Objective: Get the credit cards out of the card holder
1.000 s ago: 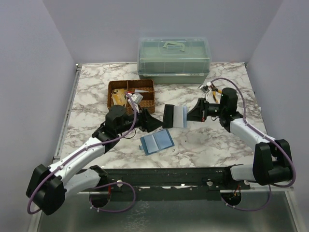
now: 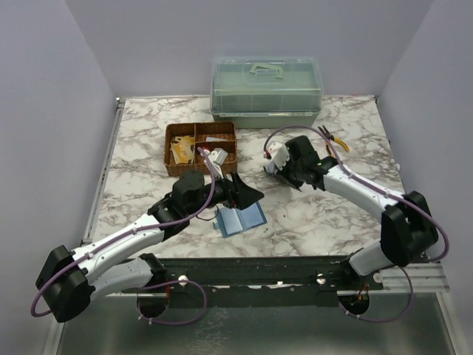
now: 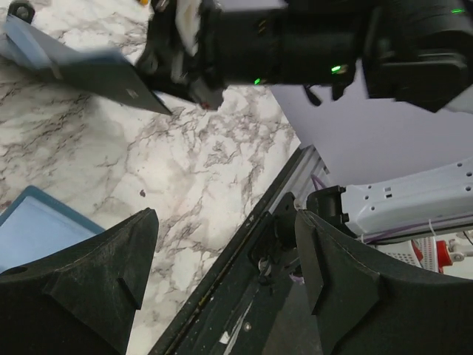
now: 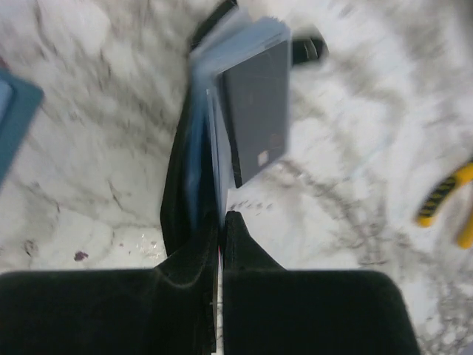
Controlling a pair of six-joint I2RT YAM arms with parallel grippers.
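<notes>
My right gripper is shut on the card holder [image 4: 207, 126], whose blue-grey sleeves and dark cover show in the right wrist view; in the left wrist view it appears as a blurred panel [image 3: 96, 70]. In the top view it is largely hidden under the right arm. My left gripper is open with nothing between its fingers, above the table left of the right one. Blue cards or sleeves [image 2: 240, 220] lie on the marble near the front. I cannot tell whether cards remain in the holder.
A wicker basket [image 2: 170, 148] with compartments stands back left, a lidded green plastic box [image 2: 266, 92] at the back. Yellow-handled pliers [image 2: 336, 140] lie back right. The table's front edge [image 2: 295, 259] is near; the middle right is clear.
My right gripper has swung inward and toward the back with the holder, which has turned from a broad view to mostly hidden. My left arm has shifted and tilted slightly.
</notes>
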